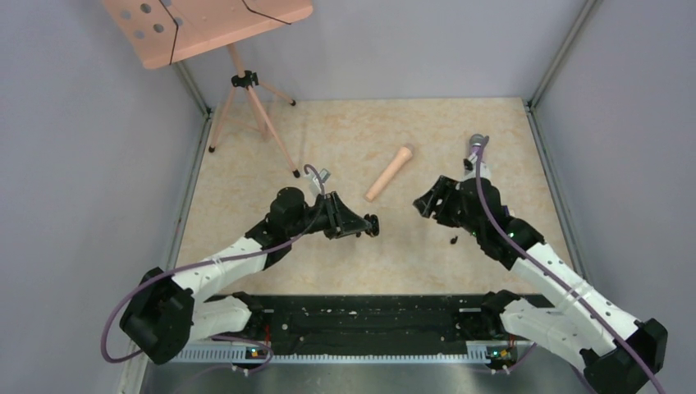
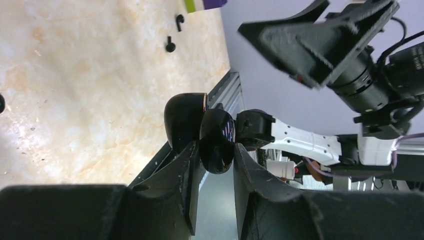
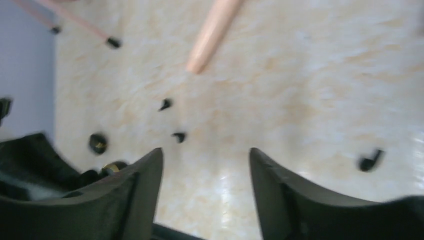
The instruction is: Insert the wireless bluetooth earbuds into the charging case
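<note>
A glossy black charging case, its two parts side by side, is held in my left gripper, shut on it near the middle of the table in the top view. My right gripper is raised to the right of the case, apart from it, its fingers spread with nothing visible between them. Small black pieces, apparently earbuds, lie on the table: one below the right gripper, others in the left wrist view. The right wrist view is blurred.
A pink cylinder lies at the back middle. A pink tripod stand occupies the back left. A purple microphone-like object lies at the back right, partly behind the right arm. The table's front middle is clear.
</note>
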